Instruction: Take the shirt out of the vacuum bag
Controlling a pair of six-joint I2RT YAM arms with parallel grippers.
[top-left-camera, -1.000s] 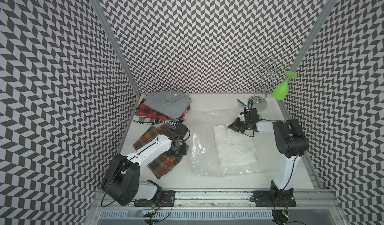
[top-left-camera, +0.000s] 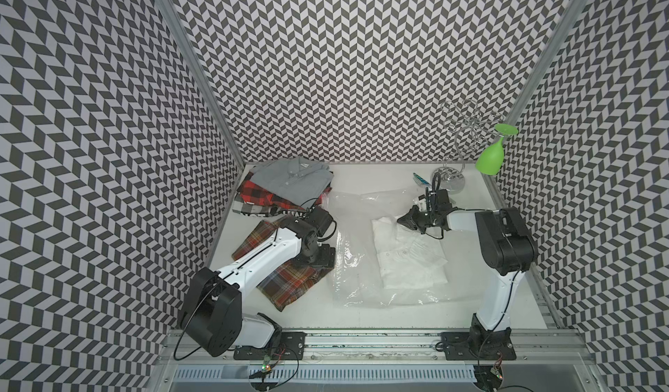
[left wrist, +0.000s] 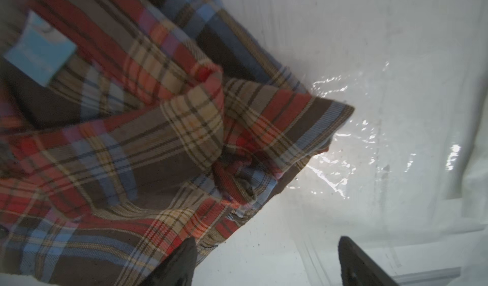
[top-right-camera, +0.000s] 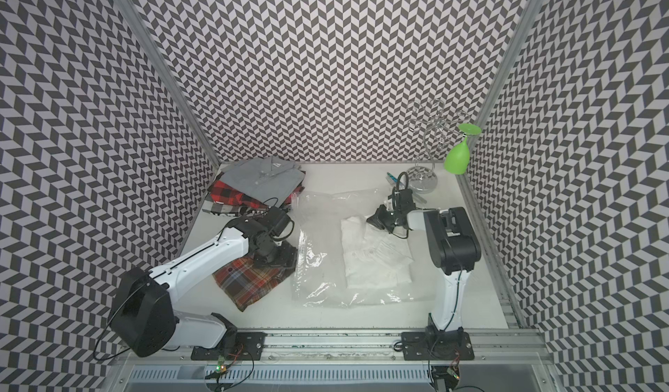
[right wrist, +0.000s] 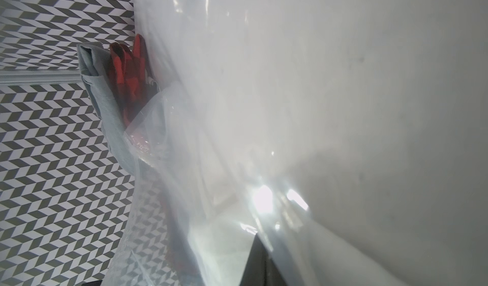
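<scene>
A clear plastic vacuum bag (top-left-camera: pixel 354 280) lies mid-table, with a white folded shirt (top-left-camera: pixel 411 259) within its outline. My right gripper is shut at the shirt's upper edge, among the bag's plastic, with a thin fold of it over the fingertips; whether any is pinched is unclear. My left gripper stands open above a folded brown-red plaid shirt (left wrist: pixel 167 148) at the bag's left side, nothing seen between its fingers.
A pile of grey and red checked shirts (top-left-camera: pixel 285 179) sits at the back left. At the back right are a metal stand and a green glass (top-left-camera: pixel 491 155) hung on it. Bare table shows at the back centre.
My left gripper has shifted slightly right over the plaid shirt since about a second ago. The right arm and white shirt show no visible change.
</scene>
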